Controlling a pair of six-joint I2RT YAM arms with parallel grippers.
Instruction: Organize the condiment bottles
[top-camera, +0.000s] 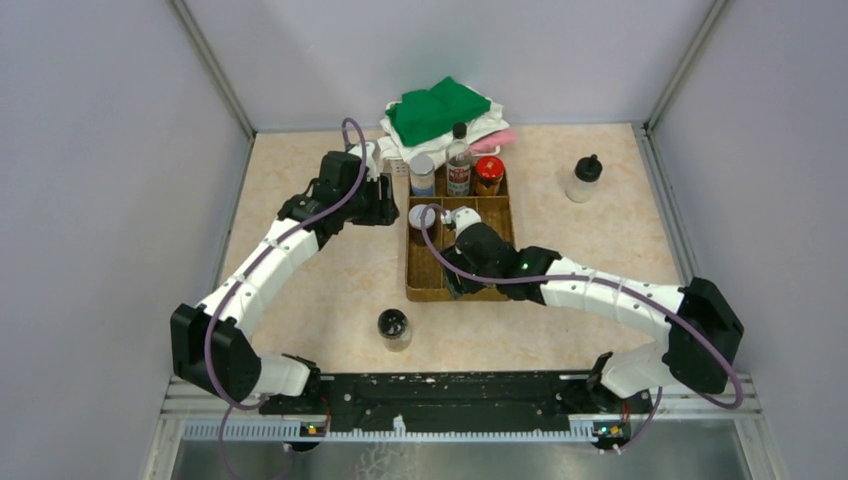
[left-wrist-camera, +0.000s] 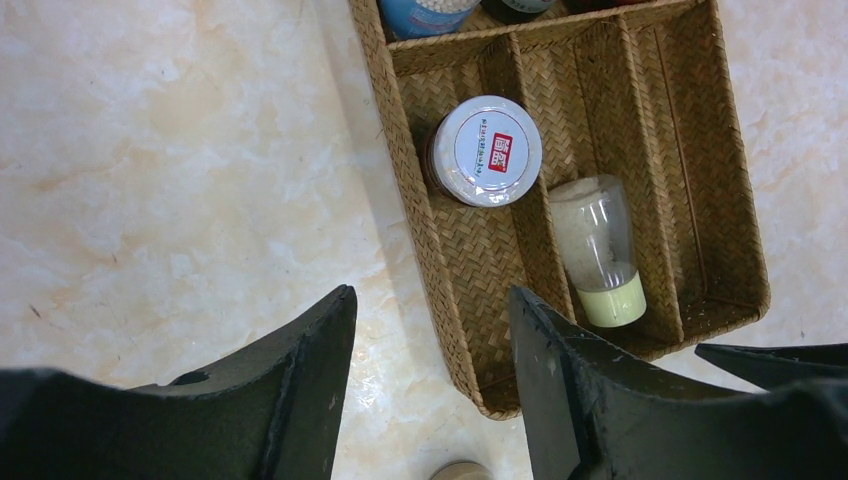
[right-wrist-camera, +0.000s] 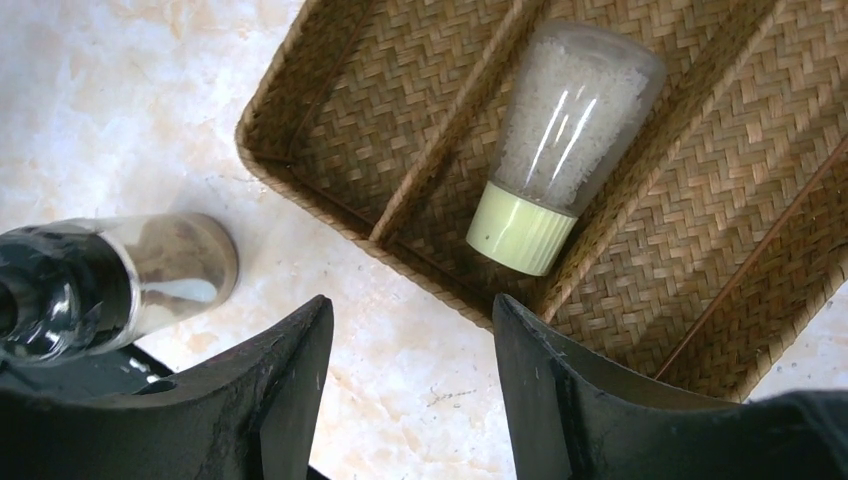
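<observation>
A woven organizer (top-camera: 412, 270) holds a white-lidded jar (left-wrist-camera: 484, 150) in its front-left compartment and a lying salt shaker (right-wrist-camera: 555, 140) in the middle one. At the back stand a white-lidded container (top-camera: 421, 172), a bottle (top-camera: 459, 170) and a red-lidded jar (top-camera: 489, 172). A black-topped jar (top-camera: 394, 330) stands in front of the organizer; another black-topped bottle (top-camera: 585, 180) is at the right. My left gripper is open above the organizer's left side. My right gripper hangs open over the front of the organizer, empty.
Folded green (top-camera: 435, 110), white and pink cloths lie behind the organizer. The table is clear to its left and front right.
</observation>
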